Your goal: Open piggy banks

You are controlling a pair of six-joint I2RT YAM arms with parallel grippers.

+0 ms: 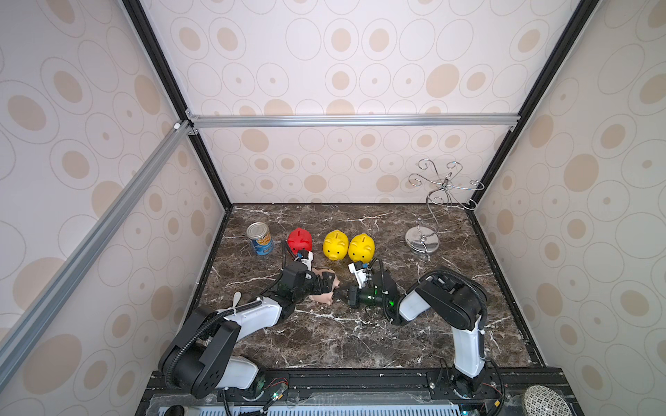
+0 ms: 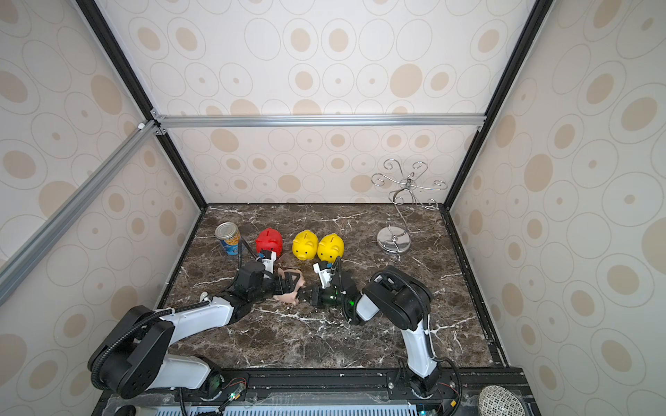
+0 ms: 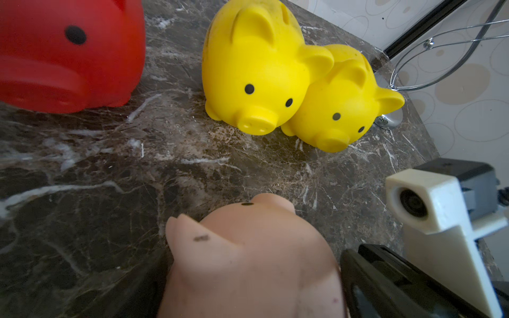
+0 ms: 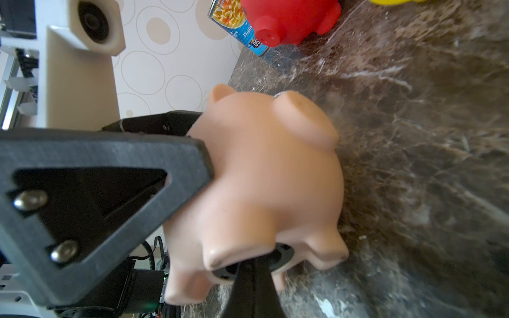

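Note:
A pink piggy bank (image 4: pixel 254 159) lies tipped on its side between the grippers, its underside with a dark plug showing in the right wrist view. My left gripper (image 1: pixel 324 280) is open around its body. My right gripper (image 1: pixel 338 294) is shut, its fingertips at that underside plug. Behind stand a red piggy bank (image 1: pixel 299 239) and two yellow piggy banks, one (image 1: pixel 335 244) beside the other (image 1: pixel 361 247).
A blue-labelled can (image 1: pixel 261 240) stands back left, and a wire stand (image 1: pixel 421 239) back right. A white spoon (image 1: pixel 236 300) lies at the front left, by the left arm. The table's middle front is clear.

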